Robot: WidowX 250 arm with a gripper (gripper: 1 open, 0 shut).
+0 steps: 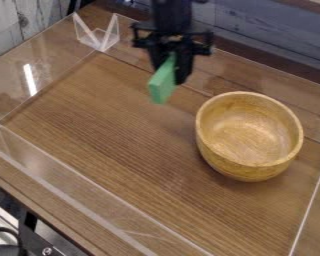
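Observation:
My gripper (168,50), a dark arm reaching in from the top centre, is shut on a green object (163,78) held raised over the back of the wooden table. Its fingers are blurred and hard to make out. A round tan bowl (248,136) stands at the right, below and right of the held object.
The front and left of the wooden table (109,170) are mostly bare. Clear plastic pieces lie near the upper left edge (96,30). A dark item (0,240) sits at the lower left corner.

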